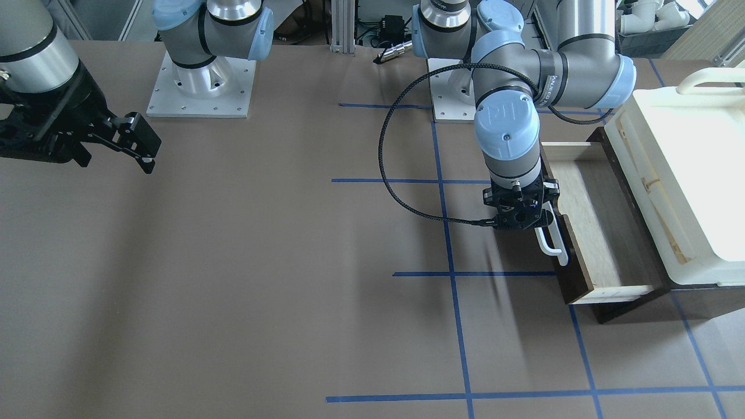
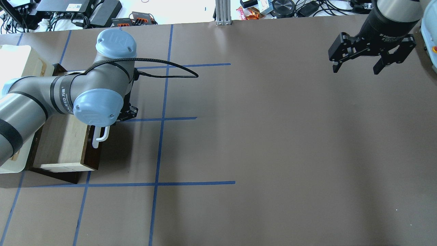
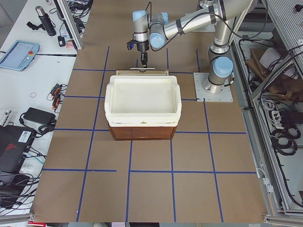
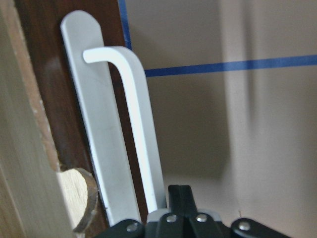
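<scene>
My gripper (image 1: 527,209) is at the white handle (image 1: 559,244) on the dark front of an open, empty wooden drawer (image 1: 600,237). In the left wrist view the black fingertips (image 4: 181,198) are close together at the lower end of the handle (image 4: 141,124); whether they grip it or only touch it is hidden. The drawer is part of a dark cabinet (image 3: 142,134) under a white tray (image 3: 143,99).
A second arm's black gripper (image 1: 119,143) hangs at the left in the front view, well apart. The taped table (image 1: 279,279) is clear in the middle. Cables and equipment line the edges.
</scene>
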